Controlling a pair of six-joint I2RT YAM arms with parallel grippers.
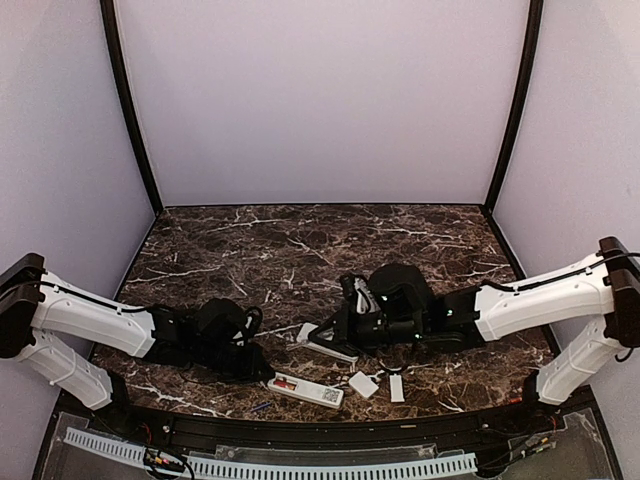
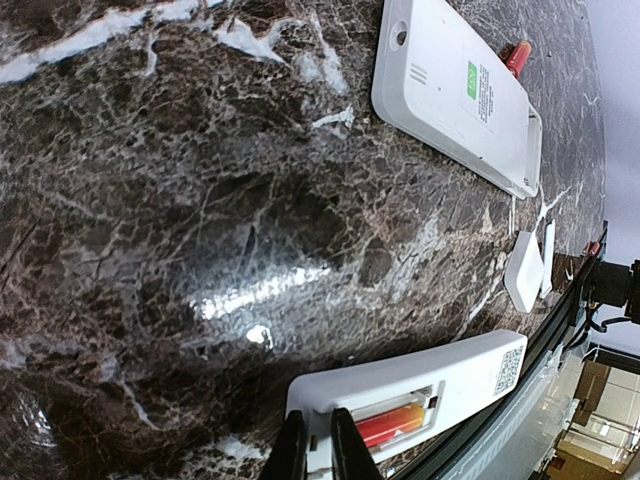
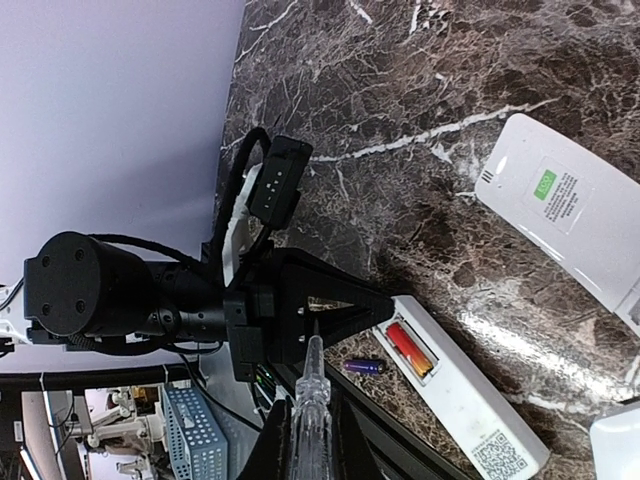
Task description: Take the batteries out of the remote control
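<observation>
A white remote [image 1: 310,392] lies near the front edge, a red battery [image 2: 385,426] in its open compartment. My left gripper is at the remote's left end, fingertips on or against it; in the right wrist view its fingers [image 3: 340,320] show a narrow gap. A purple battery [image 3: 365,365] lies loose beside the remote. My right gripper is shut on a slim clear tool pointing left, raised above the table right of the remote's left end.
A second white device [image 2: 450,90] lies behind, with a red object [image 2: 518,57] beside it. A white cover [image 2: 523,270] and a narrow white piece lie to the right. The back of the table is clear.
</observation>
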